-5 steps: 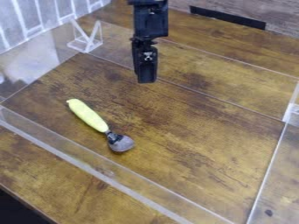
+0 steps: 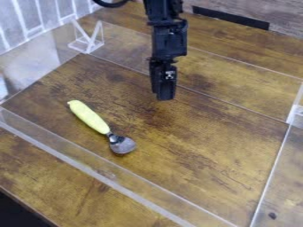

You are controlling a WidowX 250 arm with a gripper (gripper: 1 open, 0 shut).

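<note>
My black gripper (image 2: 166, 87) hangs over the middle-back of the wooden table, pointing down; from this view I cannot tell how far its fingers stand apart. A spoon-like utensil with a pale yellow handle (image 2: 90, 117) and a dark metal head (image 2: 120, 144) lies at the lower left, apart from the gripper.
Clear plastic walls border the wooden surface (image 2: 201, 168), with a clear bracket (image 2: 85, 37) at the back left. The middle and right of the table are clear.
My gripper has moved slightly to the right and lower in the view, coming further over the table. The utensil has not moved.
</note>
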